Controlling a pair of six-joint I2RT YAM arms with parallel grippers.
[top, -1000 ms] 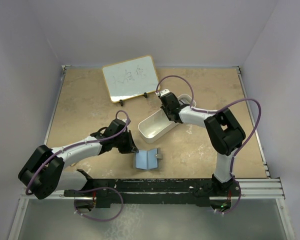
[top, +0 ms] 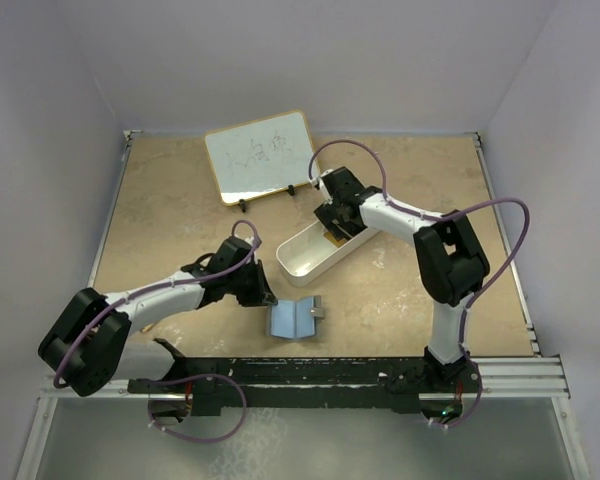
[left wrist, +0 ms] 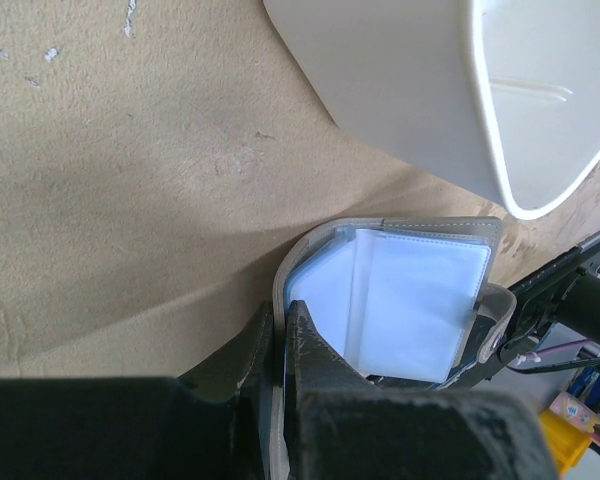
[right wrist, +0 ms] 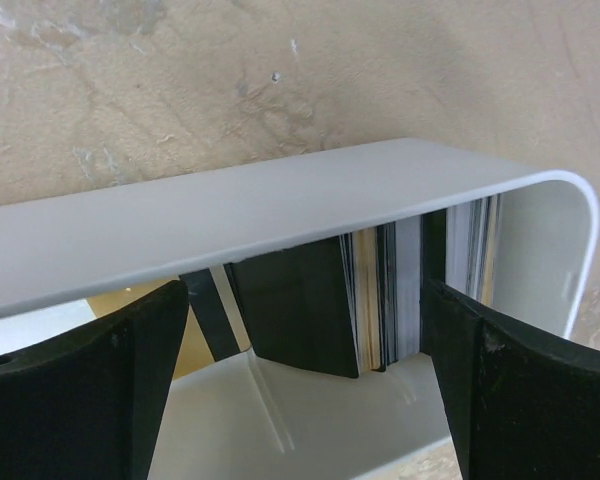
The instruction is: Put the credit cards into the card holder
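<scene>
The card holder (left wrist: 410, 300), an open wallet with pale blue sleeves, lies near the front edge (top: 292, 318). My left gripper is shut at its left edge; whether that edge is between the fingertips is unclear. A white plastic box (top: 305, 250) holds a row of cards (right wrist: 290, 310), dark, tan and grey, standing packed at one end. My right gripper is open over these cards, fingers either side of a dark card, nothing clearly held.
A whiteboard (top: 260, 155) lies at the back of the table. The table (top: 160, 220) is clear at left and at front right.
The right arm has shifted at the box, its gripper now further over the cards than one second ago. The left arm and card holder look unchanged.
</scene>
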